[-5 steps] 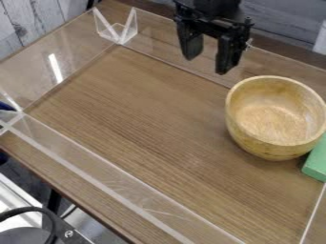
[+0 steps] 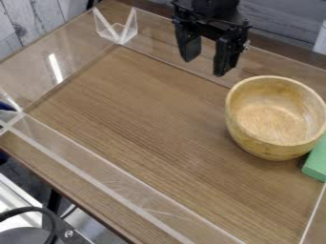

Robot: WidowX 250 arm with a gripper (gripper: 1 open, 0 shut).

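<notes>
The black gripper (image 2: 207,59) hangs at the top centre of the camera view, over the back of the wooden surface (image 2: 114,124). Its two dark fingers point down and appear apart; whether anything is between them is hard to make out. A large tan bowl (image 2: 273,119) sits at the right, below and to the right of the gripper, apart from it.
A green object (image 2: 315,164) is at the right edge beside the bowl. A clear plastic piece (image 2: 116,27) stands at the back left. Clear walls border the surface, and dark cables lie at the lower left. The middle is bare.
The gripper has shifted and turned slightly at the top centre. The bowl and other objects have not moved.
</notes>
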